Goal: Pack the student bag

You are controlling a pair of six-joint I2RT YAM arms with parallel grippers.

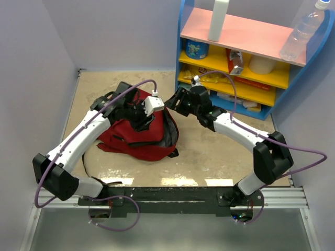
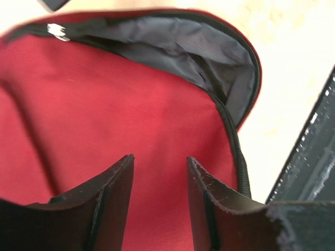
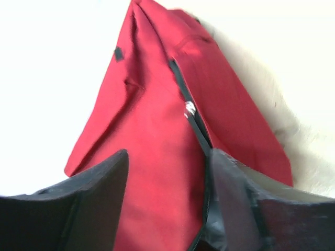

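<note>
A red backpack (image 1: 133,149) with grey lining lies on the floor, seen also as red cloth (image 2: 131,104) in the left wrist view and red fabric (image 3: 146,136) in the right wrist view. My left gripper (image 1: 144,123) is over the bag's middle, its fingers part open with nothing visible held. My right gripper (image 1: 177,102) hovers by the bag's upper right edge, fingers apart, the black zipper edge below them.
A blue shelf unit (image 1: 186,29) at the back right holds a plastic bottle (image 1: 301,34), a white carton (image 1: 218,18), a blue tub (image 1: 197,49) and several packets. Floor (image 1: 230,162) right of the bag is clear.
</note>
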